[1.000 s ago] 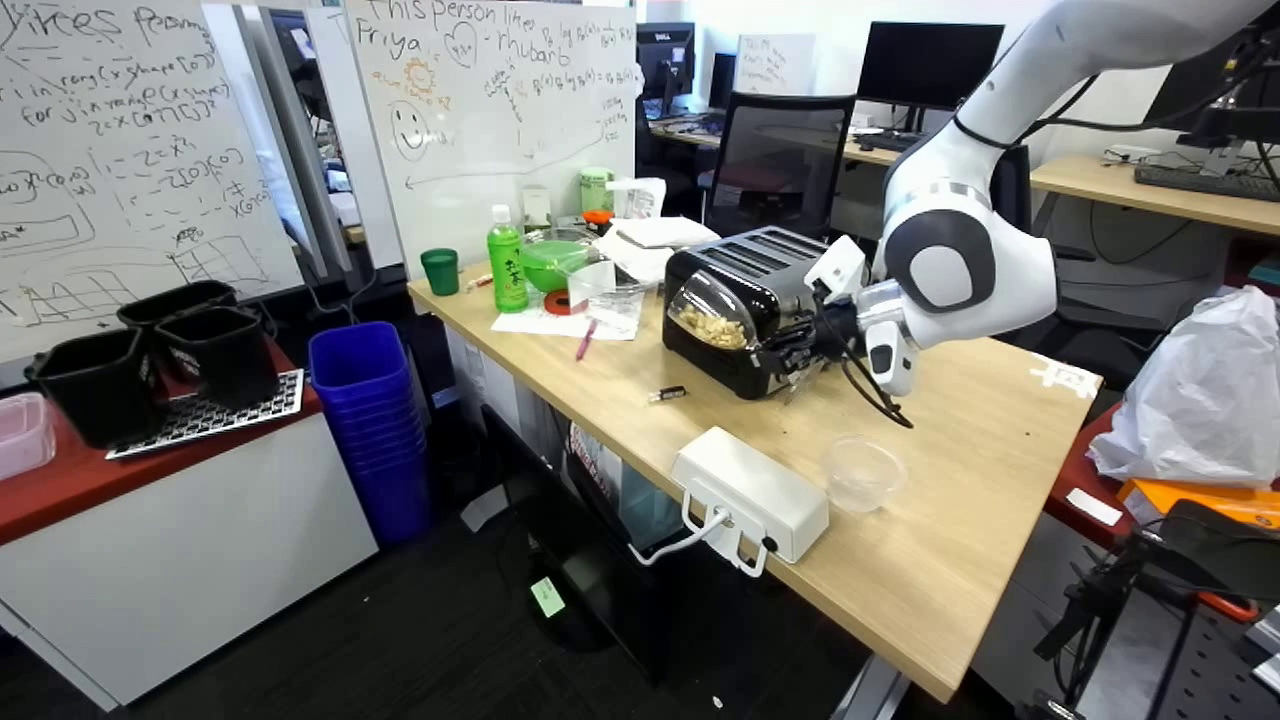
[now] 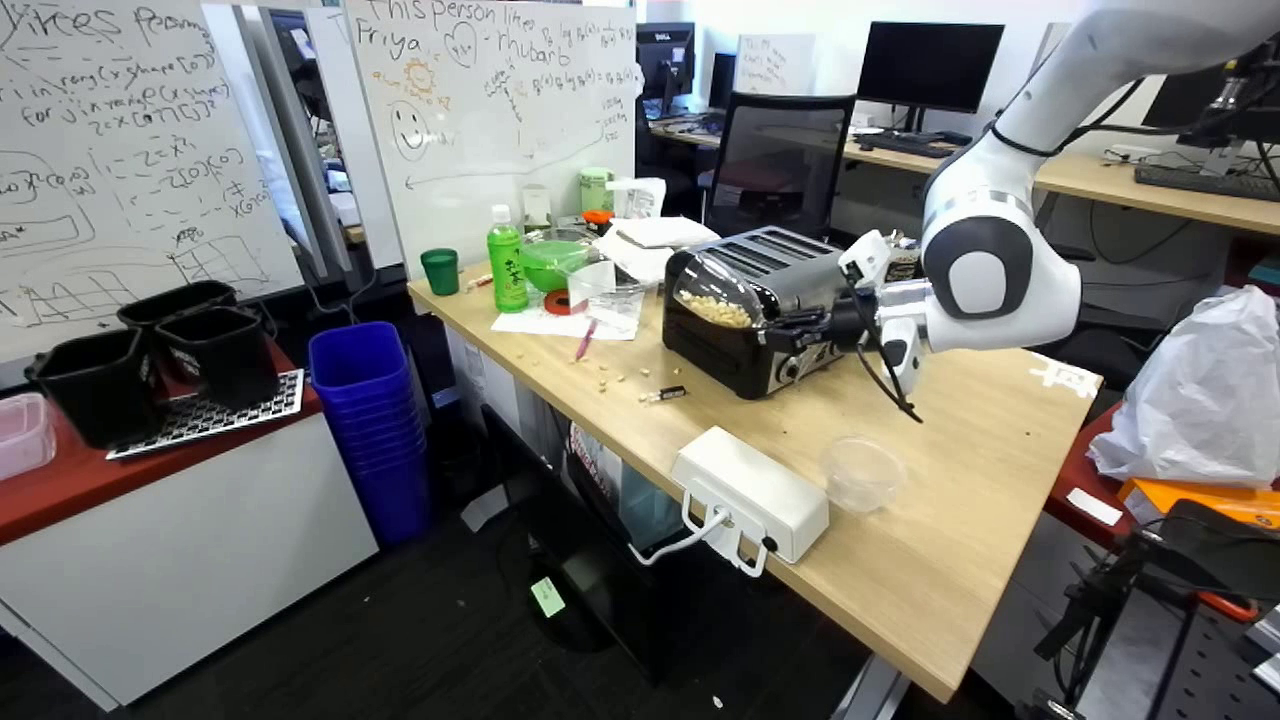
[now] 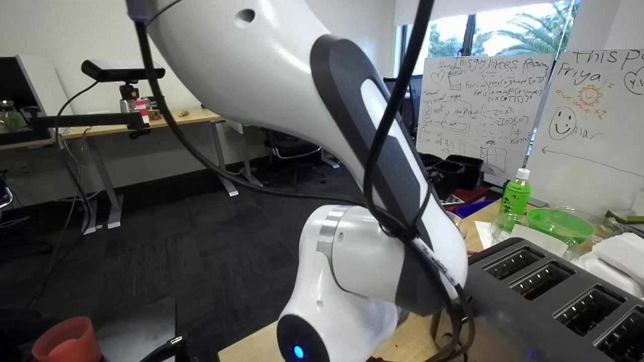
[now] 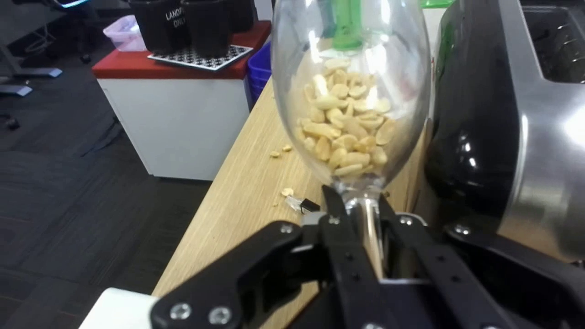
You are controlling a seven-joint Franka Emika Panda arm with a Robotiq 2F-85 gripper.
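A clear wine glass (image 4: 351, 118) holding a pile of peanuts is clamped by its stem in my gripper, whose black fingers are closed around it. The glass lies tipped over, its bowl pointing away from the wrist, with the peanuts (image 4: 345, 137) resting along its lower side. In exterior view 1 the glass (image 2: 717, 294) is in front of the toaster (image 2: 768, 306), above the table, and my gripper (image 2: 780, 334) is at its stem end. Several loose peanuts (image 4: 279, 152) lie on the wooden table (image 4: 233, 181). Exterior view 2 hides the gripper and glass behind the arm.
An empty clear bowl (image 2: 864, 474) and a white box (image 2: 752, 494) occupy the near table. A green bottle (image 2: 506, 260), a green bowl (image 2: 553, 259) and a marker (image 2: 663, 394) lie farther off. Bare table extends at the right.
The arm has moved slightly up and right, and the glass has tilted further over. Several peanuts now lie on the table near the marker, where it was bare before.
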